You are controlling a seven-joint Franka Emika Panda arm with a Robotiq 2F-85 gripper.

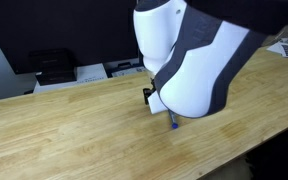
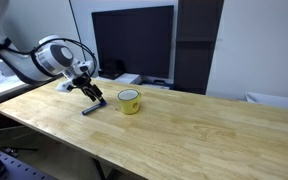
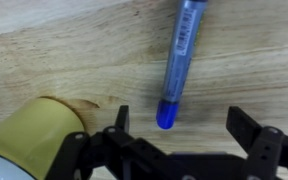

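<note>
A slim marker (image 3: 180, 55) with a grey-blue barrel and a bright blue end lies on the wooden table. In the wrist view its blue end points down into the gap of my gripper, which is open with one finger on each side and nothing gripped. From the side, the gripper (image 2: 99, 100) hangs low, close to the marker (image 2: 92, 108). Only the marker's blue end (image 1: 174, 125) stands out in exterior view 1, where the white arm hides most of the gripper.
A yellow cup (image 2: 129, 101) stands close beside the gripper; its rim shows at lower left in the wrist view. A dark monitor stands at the back. Much of the tabletop (image 2: 219, 130) to the cup's right is bare.
</note>
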